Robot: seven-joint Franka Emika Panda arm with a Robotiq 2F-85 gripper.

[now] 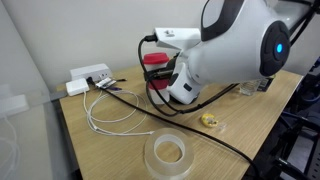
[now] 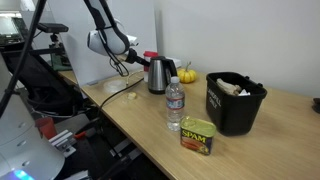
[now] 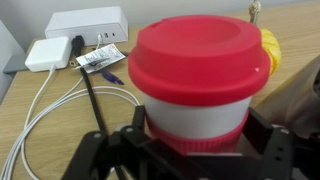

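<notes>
A paper cup with a red lid and red band (image 3: 200,60) fills the middle of the wrist view, upright. My gripper is low around it, with dark fingers (image 3: 262,132) on both sides of the cup. Whether the pads press on it or stand slightly apart cannot be made out. In exterior view 1, parts of the cup (image 1: 155,61) show behind the gripper and arm, which hide much of it. The far exterior view shows the cup (image 2: 150,57) beside a dark metal kettle (image 2: 158,77).
The kettle (image 3: 293,108) stands close on the cup's right. White cables (image 1: 105,122), a white box (image 1: 90,72) and a tape roll (image 1: 168,154) lie around. Farther along the table are a bottle (image 2: 175,103), a SPAM can (image 2: 197,137) and a black bin (image 2: 232,108).
</notes>
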